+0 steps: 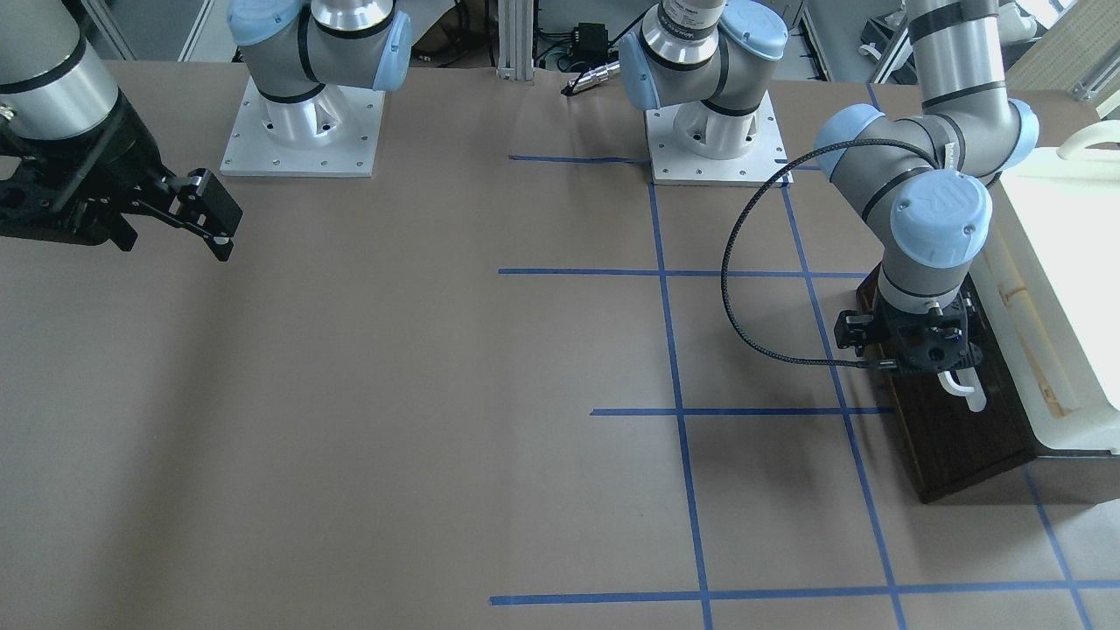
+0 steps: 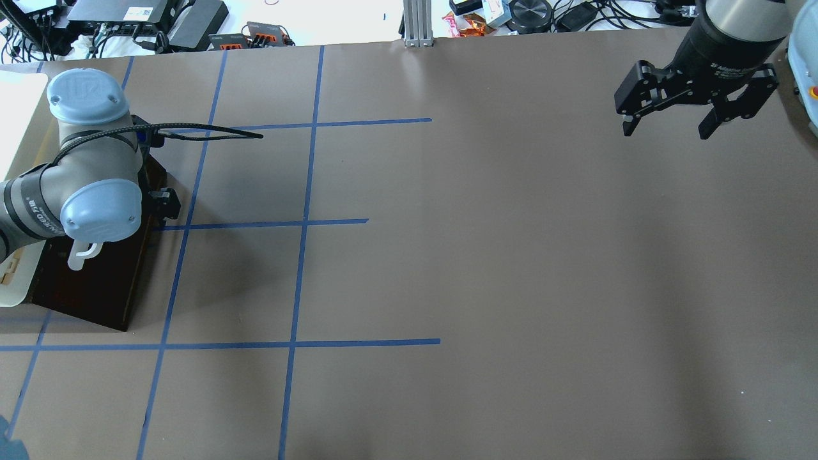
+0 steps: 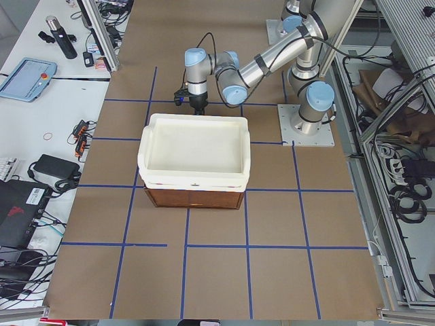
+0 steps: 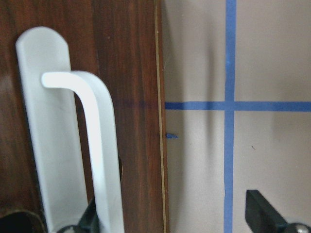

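A dark wooden box (image 1: 945,451) with a white liner (image 3: 194,153) stands at the right in the front view. My gripper (image 1: 908,341) is at its side, at a white lever handle (image 4: 102,136) on a white plate. In the left wrist view one black finger (image 4: 262,216) sits to the right of the box's edge, over the table; the other is mostly hidden behind the handle at the bottom. The fingers stand apart, with the handle's lower part near the left finger.
Other arms stand at the back, and a black gripper (image 2: 694,92) hangs at the other side of the table. The taped table between is clear. A black cable loops from my arm.
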